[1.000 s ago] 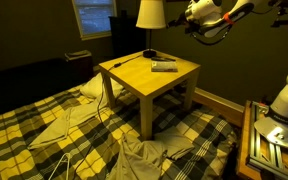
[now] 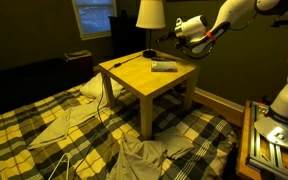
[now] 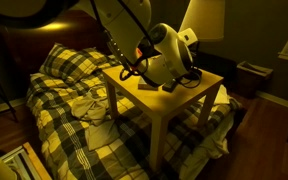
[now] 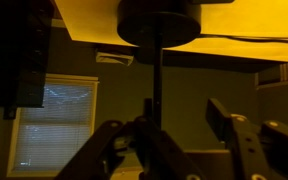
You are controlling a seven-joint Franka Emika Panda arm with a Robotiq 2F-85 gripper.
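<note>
On the table stands a lamp with a pale shade (image 2: 151,14) and a dark round base (image 2: 149,53). My gripper (image 2: 165,38) is just right of the lamp's stem in exterior view 1, above the tabletop. The wrist view shows the lamp inverted, its base (image 4: 159,22) at the top and its thin dark stem (image 4: 157,80) running down towards my fingers (image 4: 224,122). They stand apart, with the stem close to the left one. Whether the stem lies between them or beyond them I cannot tell. In exterior view 2 the arm hides much of the gripper.
The small yellow table (image 2: 134,76) carries a book-like box (image 2: 164,66) near its right side, with dark items behind it. A bed with a plaid cover (image 2: 79,125) and crumpled grey cloth (image 2: 137,158) lies in front. A window (image 2: 93,17) is in the back wall.
Over the last second my gripper has moved left and somewhat lower, from well right of the lamp to close beside its stem. The lamp and table items have not visibly moved.
</note>
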